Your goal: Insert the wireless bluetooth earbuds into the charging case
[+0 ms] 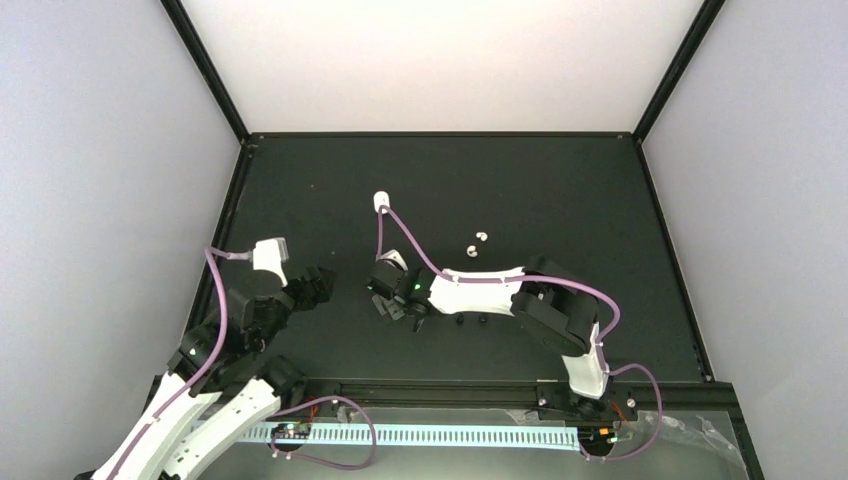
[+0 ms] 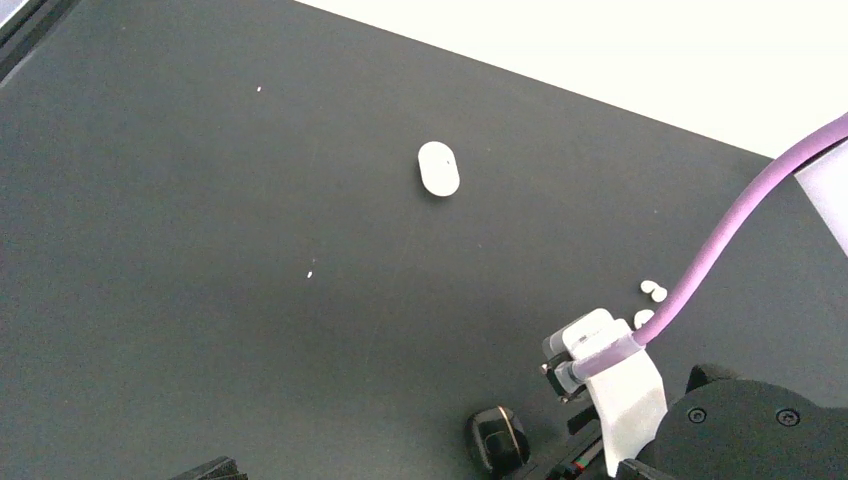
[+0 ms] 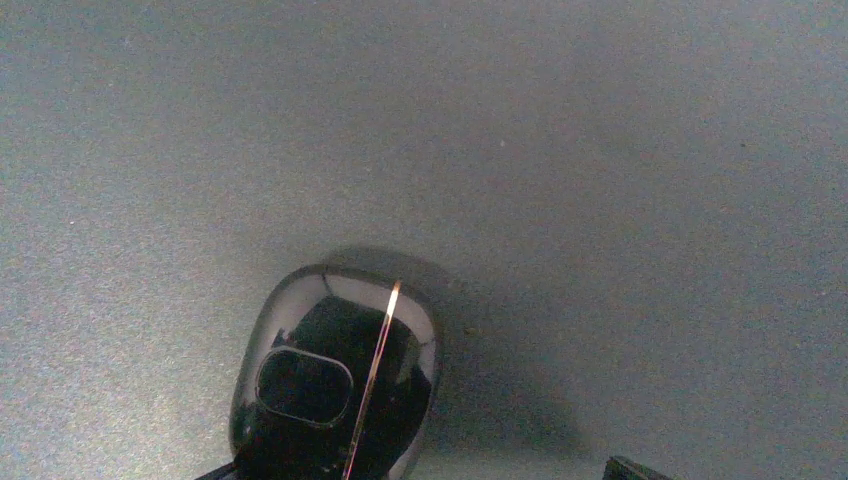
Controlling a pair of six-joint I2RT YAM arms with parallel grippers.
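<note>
A glossy black charging case (image 3: 325, 390), lid closed and marked by a thin copper line, lies on the table. My right gripper (image 1: 388, 306) is open low over it; in the right wrist view the case sits between the two fingertips, nearer the left one. A white charging case (image 2: 439, 169) lies farther back. Two white earbuds, a rear earbud (image 1: 482, 236) and a front earbud (image 1: 472, 251), rest right of it. Two small dark pieces, apparently black earbuds (image 1: 460, 320), lie below the right forearm. Off to the left, my left gripper (image 1: 325, 286) is open and empty.
The right arm (image 1: 485, 292) stretches across the table's middle, its purple cable (image 1: 425, 250) arching behind it. Clear black tabletop (image 1: 560, 190) spreads at the back and right. Walls bound the left, back and right sides.
</note>
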